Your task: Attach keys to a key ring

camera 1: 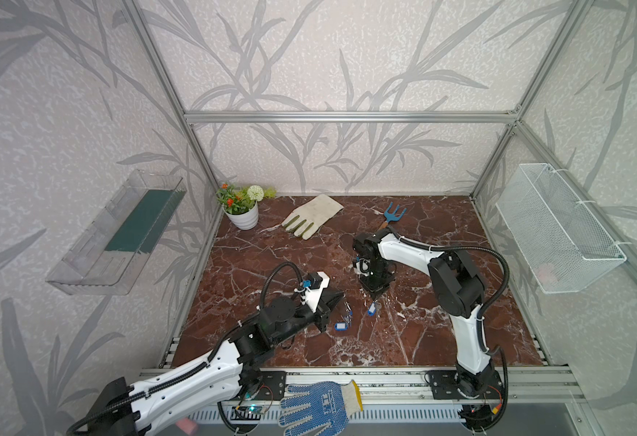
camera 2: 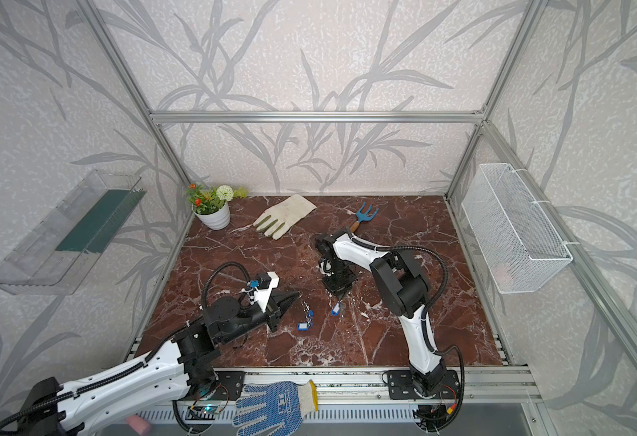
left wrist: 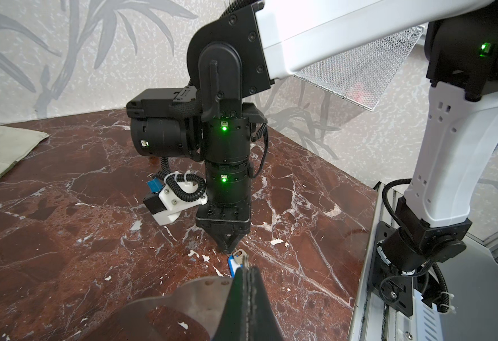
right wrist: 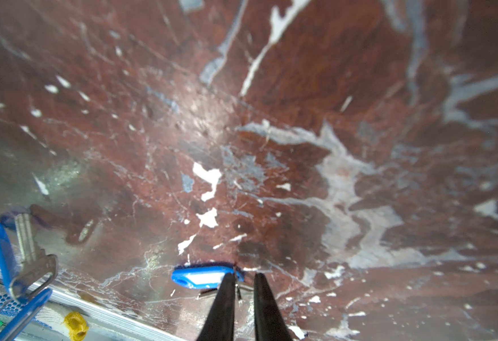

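A bunch with blue tags (camera 1: 341,326) shows just below my left gripper (camera 1: 342,294). In the right wrist view its keys (right wrist: 26,238), thin ring and blue tags fill the lower left corner, seemingly raised above the table. The left fingers (left wrist: 248,301) are shut; whether they pinch the ring is hidden. A second blue-and-white tag (right wrist: 206,276) with small keys (right wrist: 208,293) is right at the tips of my right gripper, also seen from the left wrist as a blue tag (left wrist: 233,266). The right fingers are shut; I cannot tell whether the keys are gripped.
A beige glove (camera 1: 312,215), a potted plant (camera 1: 243,215) and a blue fork (camera 1: 392,213) lie along the back. A blue work glove (camera 1: 318,408) rests beyond the front edge. A blurred grey curved shape (left wrist: 197,295) sits close to the left wrist camera.
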